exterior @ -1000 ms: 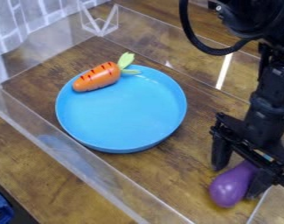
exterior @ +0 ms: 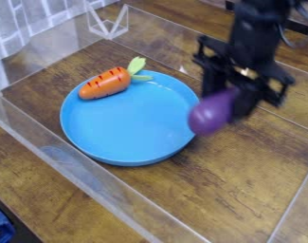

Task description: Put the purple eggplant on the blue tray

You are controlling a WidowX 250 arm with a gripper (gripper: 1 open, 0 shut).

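Observation:
A purple eggplant [exterior: 213, 111], blurred by motion, hangs from my black gripper [exterior: 232, 87], which is shut on it. Together they are in the air at the right edge of the round blue tray [exterior: 112, 133], and in this view the eggplant overlaps the tray's rim. How high it is above the tray I cannot tell. The arm covers the area behind, and the fingers hide the eggplant's upper end.
An orange toy carrot [exterior: 105, 83] with a green top lies across the tray's upper left rim. Clear plastic walls [exterior: 86, 174] border the wooden surface [exterior: 226, 185], whose front right part is bare.
The eggplant, low at the lower right before, has been lifted with my gripper and carried up and left to the tray's right edge. The tray and carrot look unmoved.

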